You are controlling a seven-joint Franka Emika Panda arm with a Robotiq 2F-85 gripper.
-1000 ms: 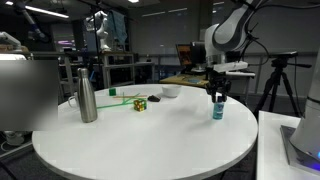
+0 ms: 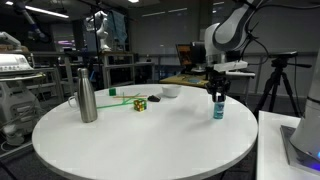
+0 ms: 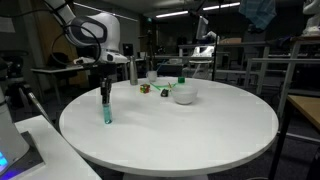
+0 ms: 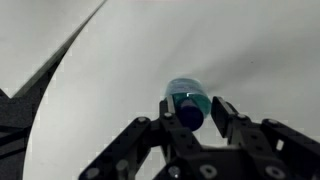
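A small teal bottle [image 2: 218, 110] with a dark purple cap stands upright near the edge of the round white table. From above it, my gripper [image 2: 218, 95] reaches down and is shut on its top. In the second exterior view the bottle [image 3: 107, 114] is at the table's near left, below the gripper [image 3: 105, 93]. The wrist view looks down on the bottle [image 4: 187, 108], its cap between the black fingers. Its base appears to rest on the tabletop.
A steel flask [image 2: 87, 97] stands at the table's far side. A multicoloured cube [image 2: 140, 104], green sticks [image 2: 115, 103], a dark item [image 2: 154, 98] and a white bowl [image 2: 169, 91] lie farther back. The table's middle [image 2: 150, 135] is clear.
Arm and bottle look the same as about a second ago. A grey block that covered the left side of the view is gone.
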